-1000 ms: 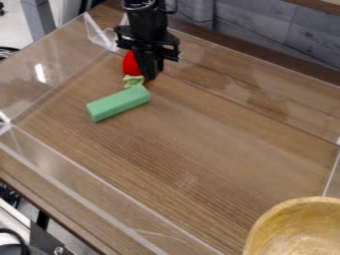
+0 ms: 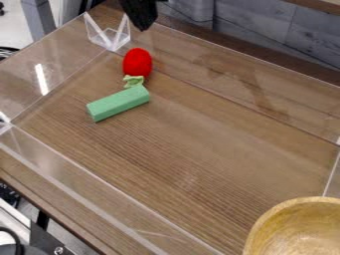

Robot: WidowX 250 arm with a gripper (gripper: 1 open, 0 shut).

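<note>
My dark gripper is at the top edge of the view, mostly cut off, above and behind a red object with a pale green leafy part at its lower end, lying on the wooden table. The gripper's fingertips are too dark and small to read. A green bar-shaped block lies below the red object, apart from it.
A clear plastic item stands left of the red object. A yellow round bowl sits at the bottom right. The middle and right of the table are otherwise bare. The table's edge runs along the lower left.
My gripper has risen up and back, away from the red object, which is now uncovered in about the same place.
</note>
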